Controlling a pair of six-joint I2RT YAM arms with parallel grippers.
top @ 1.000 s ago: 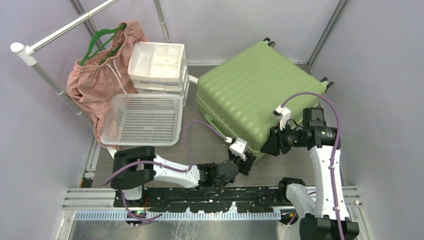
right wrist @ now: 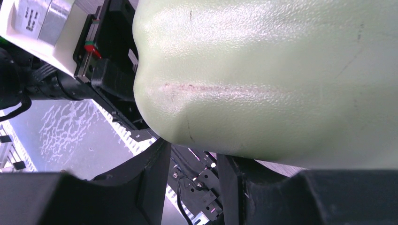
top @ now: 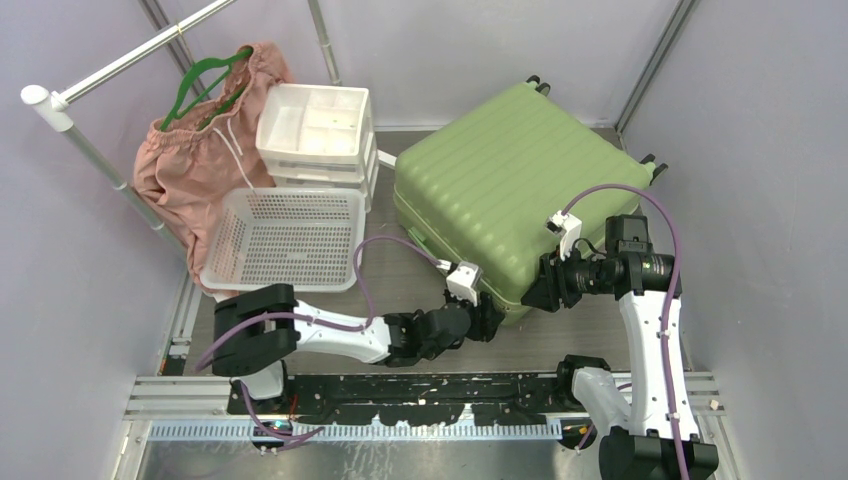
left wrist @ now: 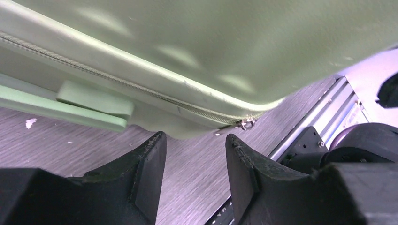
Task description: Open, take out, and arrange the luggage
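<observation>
A closed green ribbed suitcase (top: 510, 170) lies flat on the floor at the back right. My left gripper (top: 475, 320) is at its front lower edge; in the left wrist view the open fingers, empty between them, face the zipper (left wrist: 187, 105), its metal pull (left wrist: 246, 124) and the green side handle (left wrist: 84, 112). My right gripper (top: 550, 290) is up against the suitcase's near right corner; in the right wrist view the shell (right wrist: 263, 84) fills most of the frame just beyond the fingertips, which stand slightly apart.
A white mesh basket (top: 280, 280), clear drawer stack (top: 315, 125) and pink bag (top: 175, 170) on a green hanger (top: 200, 75) crowd the left under a metal rail. Grey walls enclose the space. Some bare floor (top: 390, 280) shows left of the suitcase.
My left gripper has moved slightly left and back toward the suitcase's side. The suitcase and right arm look unmoved.
</observation>
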